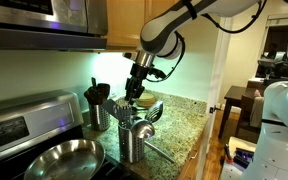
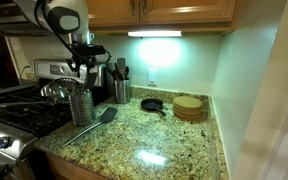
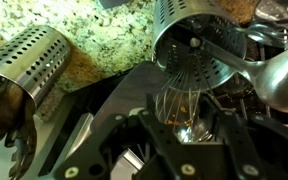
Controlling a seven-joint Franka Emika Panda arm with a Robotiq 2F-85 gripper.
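Observation:
A wire whisk (image 3: 177,102) stands out of a perforated metal canister (image 3: 189,30), its wire loops toward the camera. My gripper is over those loops, fingers apart, one on each side of the whisk; contact cannot be made out. From the side, the gripper (image 1: 134,92) hangs just above the front canister (image 1: 131,146). In exterior view 2, the gripper (image 2: 87,62) is likewise above the canister (image 2: 81,108). A ladle (image 3: 280,80) leans out of the same canister.
A second canister (image 2: 122,91) of dark utensils stands behind. A spatula (image 2: 108,115) lies on the counter. The steel pan (image 1: 69,163) sits on the stove. Farther along are a black skillet (image 2: 152,105) and stacked plates (image 2: 188,107). Open granite (image 2: 149,145) lies at the front right.

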